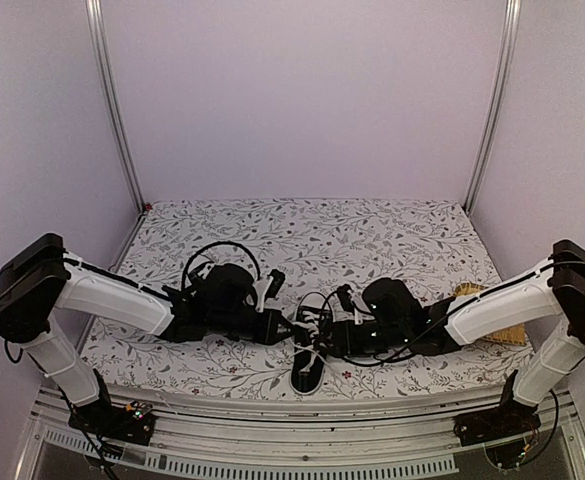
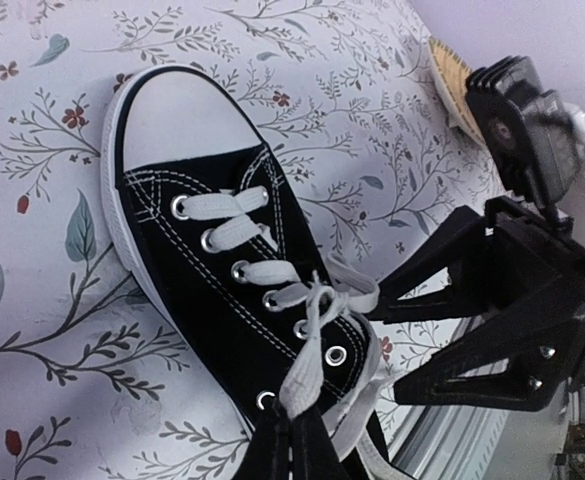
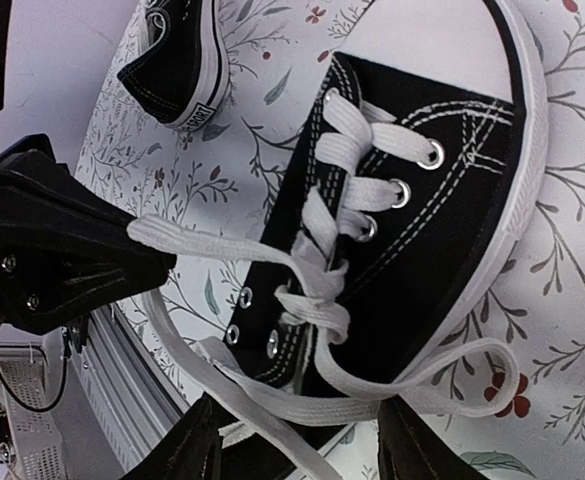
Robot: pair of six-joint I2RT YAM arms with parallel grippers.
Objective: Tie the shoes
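Observation:
A black canvas shoe (image 2: pixel 237 290) with a white toe cap stands in the middle of the table, its white laces crossed and knotted (image 3: pixel 317 305) over the upper eyelets. My left gripper is shut on a white lace (image 3: pixel 227 247) drawn up from that knot. In the right wrist view, a loose lace end (image 3: pixel 472 405) curls out beside the shoe. My right gripper hangs open over the ankle end of the shoe. Lace strands pass below and between its fingers, apparently not clamped.
Another black shoe (image 3: pixel 177 70) lies at the left, mostly behind my left arm in the top view. A woven basket (image 1: pixel 507 333) sits at the right edge of the table. The back of the floral table (image 1: pixel 312 230) is clear.

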